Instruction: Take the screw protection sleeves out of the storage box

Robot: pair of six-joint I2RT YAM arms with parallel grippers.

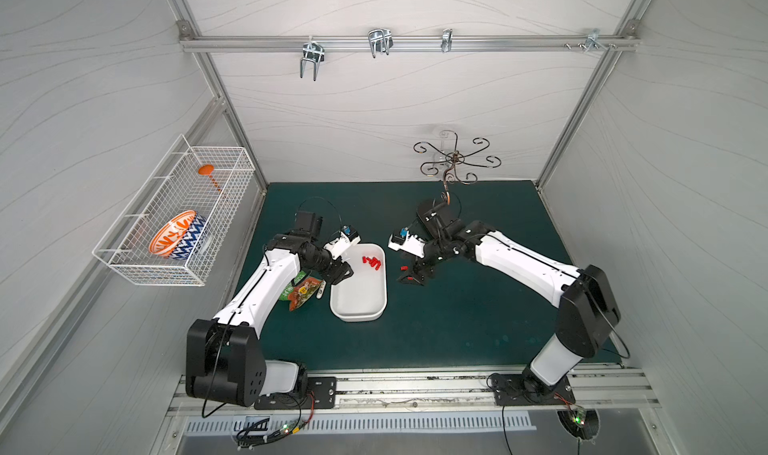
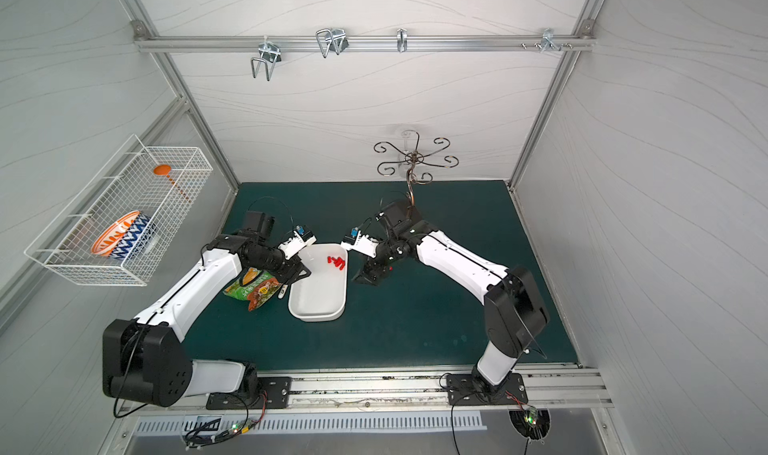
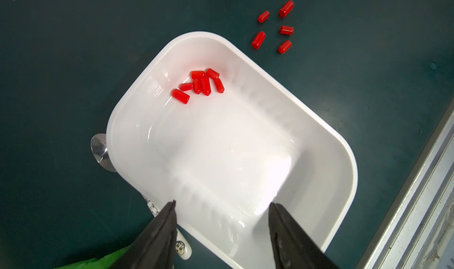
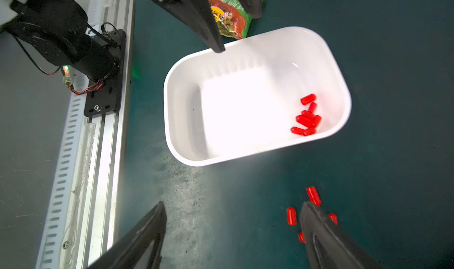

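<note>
The white storage box (image 3: 246, 160) lies on the dark green table, with several small red sleeves (image 3: 197, 83) clustered in one end. Outside it, several more red sleeves (image 3: 285, 30) are scattered on the table. Over the box's left edge my left gripper stands open, nothing between its fingers. On the other side of the box is my right gripper, its fingers apart and empty. One right finger (image 4: 326, 235) overlaps the loose sleeves (image 4: 291, 216) in its wrist view and hides part of them.
A snack packet (image 2: 260, 288) and a spoon (image 3: 100, 150) lie left of the box. Behind the right arm stands a metal scroll rack (image 1: 454, 159). A wire basket (image 1: 172, 272) hangs on the left wall. The front right table is clear.
</note>
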